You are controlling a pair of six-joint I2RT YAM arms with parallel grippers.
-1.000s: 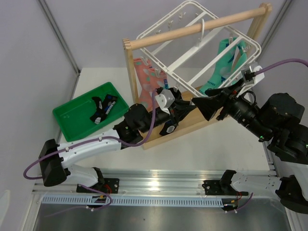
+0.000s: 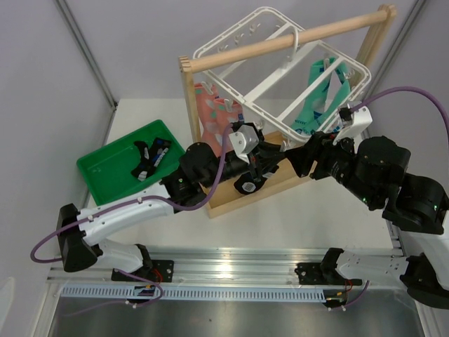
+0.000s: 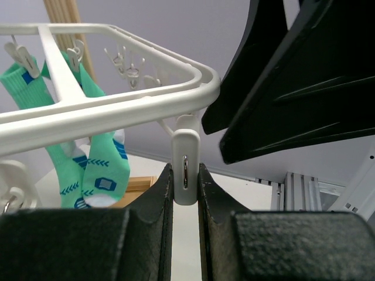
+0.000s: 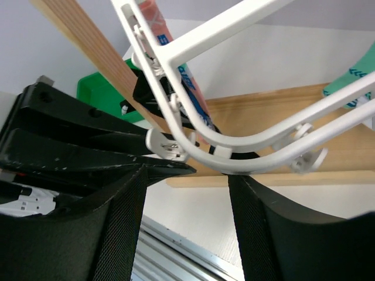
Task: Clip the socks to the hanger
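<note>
At the hanger's near edge my left gripper [image 2: 270, 154] is shut on a white clip [image 3: 186, 161] hanging under the rail. My right gripper stands part open below a corner of the white hanger [image 4: 252, 140], close to my left fingers [image 4: 117, 140]. No sock shows between its fingers. A black sock [image 2: 249, 184] hangs beside my left gripper, its top partly hidden. Two pink socks [image 2: 208, 116] hang at the hanger's left. Teal socks [image 3: 105, 170] hang on its right side, from white clips. More black socks [image 2: 149, 158] lie in the green tray.
A wooden stand [image 2: 280, 45] carries the hanger by its hook, and its base [image 2: 224, 203] lies below. The green tray [image 2: 98, 172] is left of the stand. The white table [image 2: 337, 225] in front is bare. Both grippers are very close together.
My right gripper has come leftward and in toward my left one. The hanger has shifted a little to the left and tilted. My left arm has barely moved.
</note>
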